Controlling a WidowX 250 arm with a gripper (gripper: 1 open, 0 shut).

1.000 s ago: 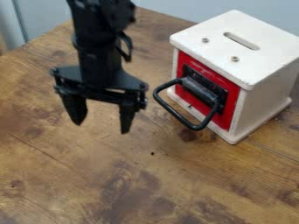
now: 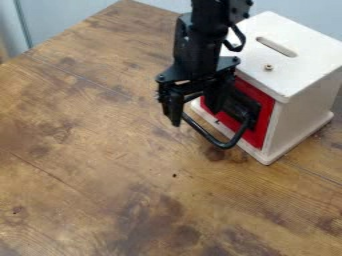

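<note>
A white wooden box (image 2: 291,70) with a red front panel (image 2: 258,119) stands at the right of the view. A black bar handle (image 2: 215,140) hangs out from its front. My black gripper (image 2: 183,100) is at the box's front left, above the handle's left part, covering much of the panel. Whether it is open or shut is hard to make out from this angle, as the fingers overlap.
The wooden table (image 2: 80,160) is clear to the left and in front. A wall shows at the top left corner.
My gripper has moved right toward the box's front and turned, so it now hides part of the panel and handle that showed earlier.
</note>
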